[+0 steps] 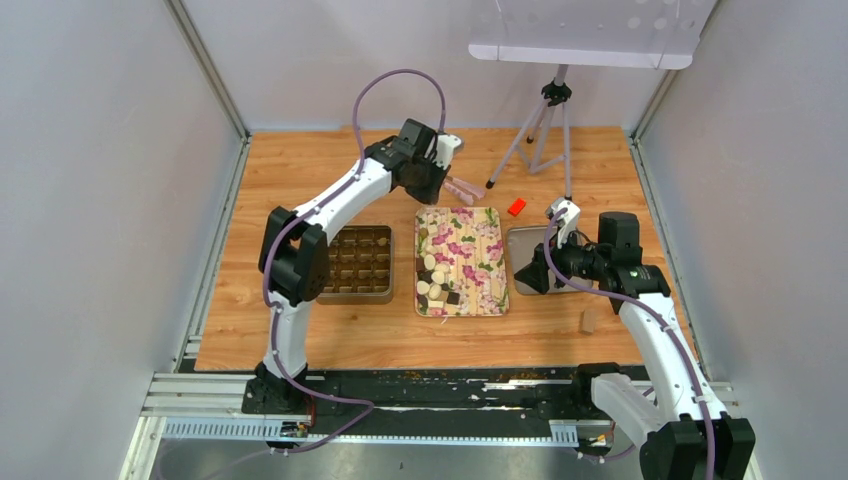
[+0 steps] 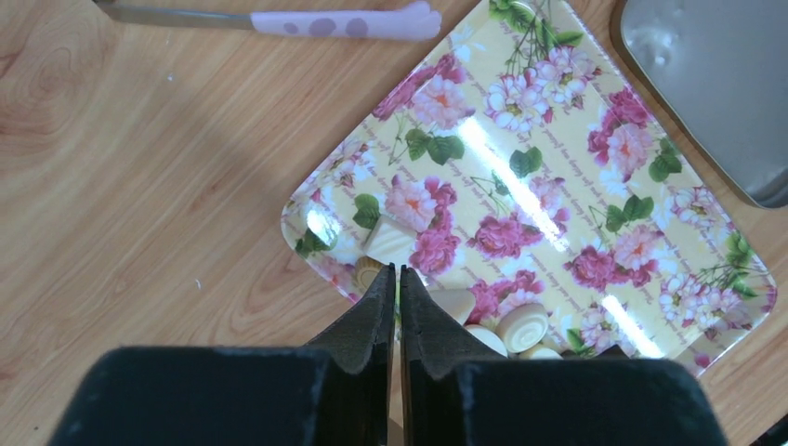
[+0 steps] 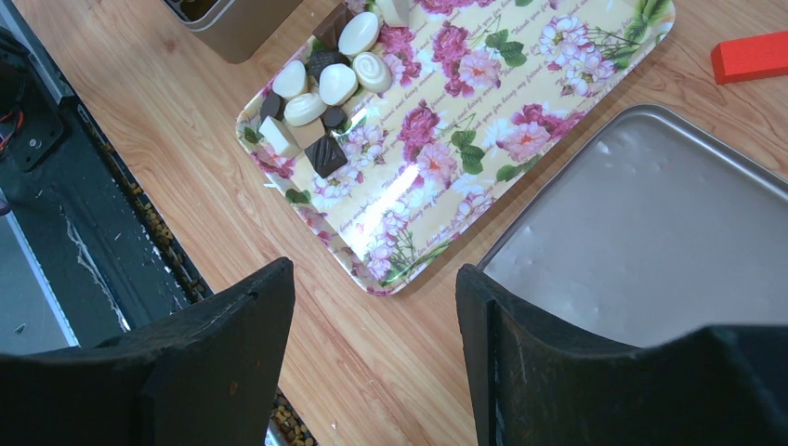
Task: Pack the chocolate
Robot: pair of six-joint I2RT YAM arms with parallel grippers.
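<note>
A floral tray (image 1: 470, 255) lies mid-table, with several white and dark chocolates (image 3: 337, 84) gathered towards one side. Left of it sits the brown compartment box (image 1: 360, 296); its cells look empty from above. My left gripper is shut by the tray's far-left corner, near a white square chocolate (image 2: 390, 241); nothing clear shows between its fingers. A tool with a lavender paw-tipped handle (image 2: 339, 24) appears beyond the tray, apart from those fingertips; whether it touches the table is unclear. Over the grey metal tray (image 3: 669, 223), my right gripper is open and empty.
A red block (image 1: 516, 207) lies beyond the grey tray. At the back stands a tripod (image 1: 550, 130). A small tan block (image 1: 588, 320) rests near the right front. Bare wood shows along the table's front.
</note>
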